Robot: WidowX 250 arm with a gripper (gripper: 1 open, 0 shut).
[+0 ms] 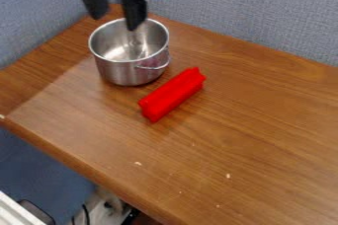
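Note:
A steel pot (128, 68) with a wire handle stands on the wooden table (251, 160) at the upper left. A red cylindrical object (172, 94) lies diagonally just right of and below it. My dark gripper (113, 4), blurred at the top edge, hangs above the pot's back, apart from the red object; its fingers look spread, with nothing visible between them.
The table's right and front areas are clear. Grey padded walls border the back and left. The table's left front edge drops to a blue floor, with a white object and cables at the lower left.

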